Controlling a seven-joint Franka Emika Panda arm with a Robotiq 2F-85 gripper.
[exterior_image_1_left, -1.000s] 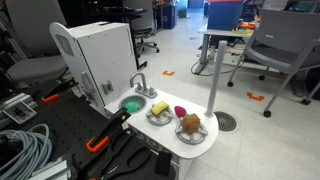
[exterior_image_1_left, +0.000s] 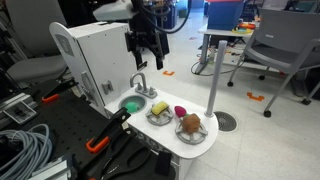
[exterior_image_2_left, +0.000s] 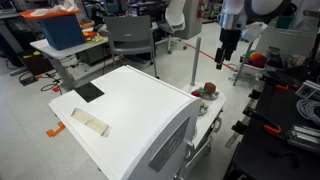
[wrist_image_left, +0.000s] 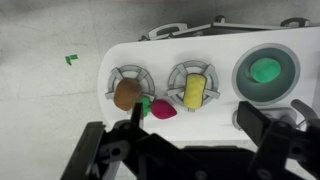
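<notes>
Above a white toy kitchen counter (wrist_image_left: 215, 130), my gripper hangs open with nothing between its fingers; in exterior view 1 the gripper (exterior_image_1_left: 150, 58) is well above the worktop. On one burner rests a yellow block-like item (wrist_image_left: 194, 90). A brown rounded item (wrist_image_left: 127, 94) lies on the other burner. Between the burners is a pink-red item (wrist_image_left: 163, 109), with a small green piece (wrist_image_left: 146, 104) beside it. The grey sink bowl (wrist_image_left: 245, 82) holds a green round item (wrist_image_left: 265, 70).
A faucet (exterior_image_1_left: 140, 79) rises behind the sink, and a white post (exterior_image_1_left: 217, 75) stands at the counter's far end. The tall white cabinet (exterior_image_1_left: 88, 60) borders the sink side. Coiled cables (exterior_image_1_left: 28, 150) lie on the dark table.
The arm was out of exterior view 1 a second ago. It has come in from the upper left, moving right and down over the counter. The items on the counter have not moved.
</notes>
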